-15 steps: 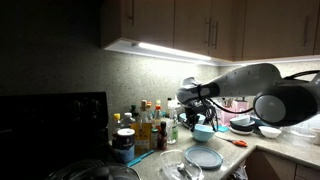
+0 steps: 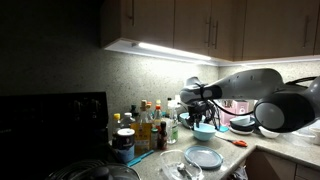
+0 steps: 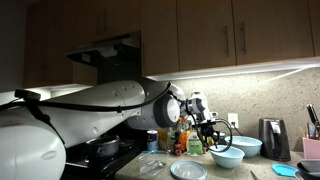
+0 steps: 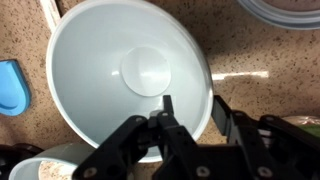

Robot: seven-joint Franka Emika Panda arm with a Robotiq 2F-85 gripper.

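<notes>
A pale blue bowl (image 4: 85,62) fills much of the wrist view; it also shows on the counter in exterior view 1 as the bowl (image 2: 204,132) and in exterior view 2 as the front bowl (image 3: 228,157). My gripper is over one side of it, fingers apart. One finger (image 4: 167,104) lies on the inner side of the rim and the other finger (image 4: 222,108) on the outer side. Whether either touches the rim cannot be told. Seen from outside, the gripper (image 3: 211,141) points down at the bowl's edge.
Several bottles (image 2: 147,130) line the wall left of the bowl. A plate (image 2: 204,158) and a clear container (image 2: 174,165) lie in front. Another blue bowl (image 3: 247,146), a black kettle (image 3: 273,138) and a blue object (image 4: 11,88) are nearby.
Over the last second my arm has shifted slightly and the gripper has come down closer to the bowl. The bowl and the things around it look unmoved.
</notes>
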